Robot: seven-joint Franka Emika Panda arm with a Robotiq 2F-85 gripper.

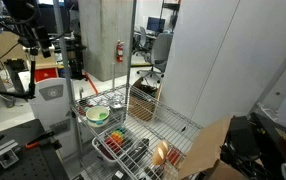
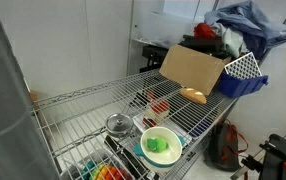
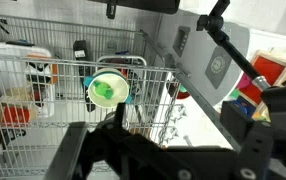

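My gripper is at the bottom of the wrist view, its dark fingers spread apart with nothing between them. Beyond it lies a pale round bowl (image 3: pixel 121 80) with a green item (image 3: pixel 103 89) inside. In exterior view 2 this bowl (image 2: pixel 173 153) rests on a wire rack (image 2: pixel 73 105) near its front edge, with the green item (image 2: pixel 157 145) in it. Exterior view 1 has the bowl (image 1: pixel 97 114) at the rack's left end; the dark arm (image 1: pixel 29 42) is raised at upper left, well clear of it.
Also on the rack are a metal pot (image 2: pixel 119 124), a clear container with red contents (image 2: pixel 158 107), a bread loaf (image 2: pixel 193 95) and an open cardboard box (image 2: pixel 191 68). A blue crate (image 2: pixel 245 67) and piled cloth stand beyond. Patches of bare wire lie between items.
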